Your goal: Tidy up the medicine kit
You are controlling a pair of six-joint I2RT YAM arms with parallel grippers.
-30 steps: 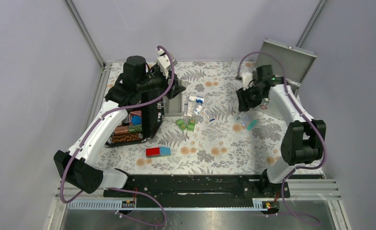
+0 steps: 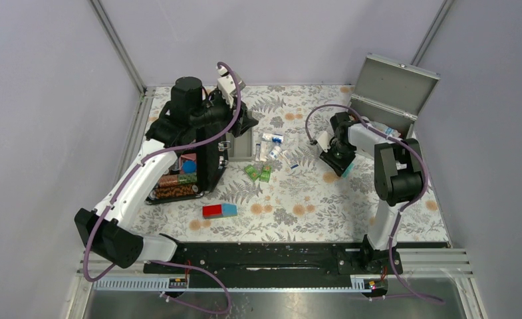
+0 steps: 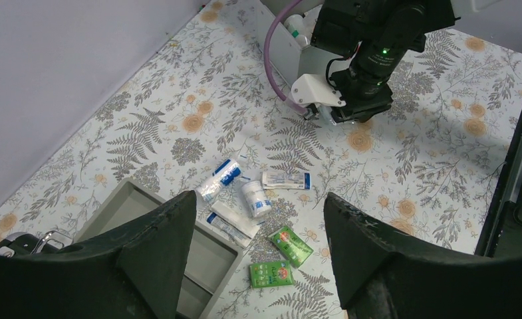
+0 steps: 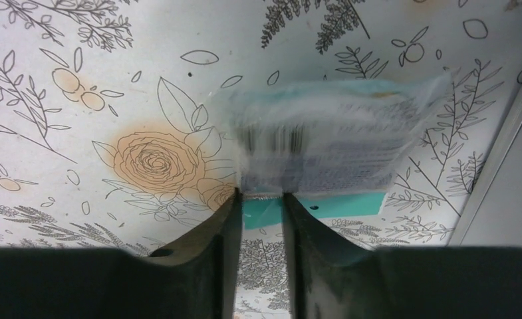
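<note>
A clear packet with a teal strip (image 4: 351, 206) and a barcode lies at the right wrist view's centre. My right gripper is at its near edge, fingers close together with a narrow gap where teal shows; whether they grip it cannot be told. In the top view, that gripper (image 2: 338, 163) mostly covers the packet. My left gripper stands open above the table, nothing between its fingers. Below it lie a white bottle (image 3: 255, 198), a blue-white tube (image 3: 218, 179), a flat white strip (image 3: 286, 180) and two green packets (image 3: 271, 274). The open metal case (image 2: 396, 83) stands at the back right.
A grey tray (image 2: 241, 149) is under the left arm, beside a black bag (image 2: 208, 166) holding several items. A red and blue block (image 2: 219, 211) sits near the front. The front middle of the table is clear.
My right gripper has come down onto the packet; the packet is now mostly covered. The left arm has not moved.
</note>
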